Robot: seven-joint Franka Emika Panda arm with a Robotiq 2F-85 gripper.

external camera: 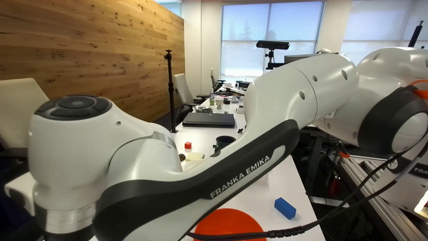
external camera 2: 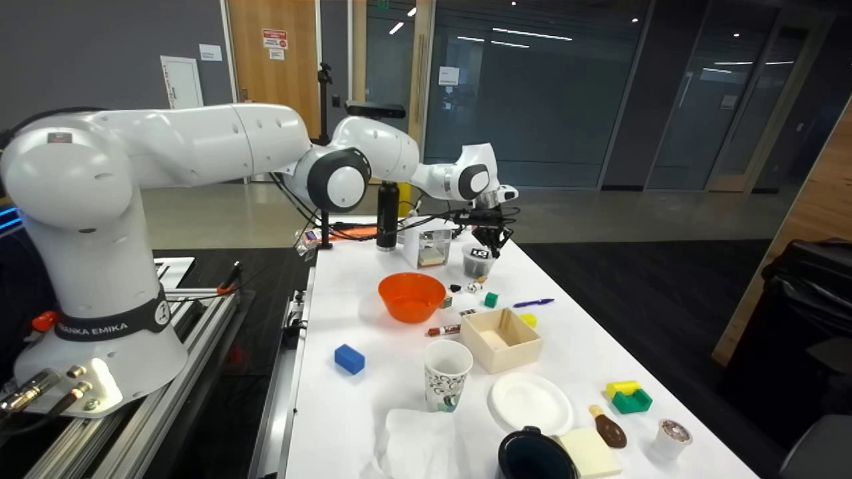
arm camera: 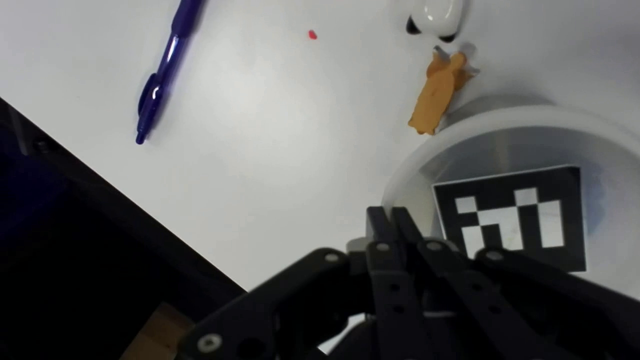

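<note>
A translucent round tub (arm camera: pixel 414 159) fills the right side of the wrist view, and a black-and-white marker tag (arm camera: pixel 508 216) shows within its outline. My gripper is shut on the tub's rim, with the fingertips close together at its left side. In exterior view 2 the gripper (external camera 2: pixel 494 249) points down at the near-right rim of the tub (external camera 2: pixel 477 268), at the far part of the table. Whether the tub's base touches the table cannot be told. Exterior view 1 shows the arm, but the gripper is out of frame.
Near the tub lie an orange animal figure (arm camera: pixel 438 93), a white figure (arm camera: pixel 441 17) and a purple pen (arm camera: pixel 165 75). An orange bowl (external camera 2: pixel 411 298), a wooden box (external camera 2: pixel 501 342) and a clear-fronted box (external camera 2: pixel 428 243) stand around. The table edge (arm camera: pixel 126 198) runs close by.
</note>
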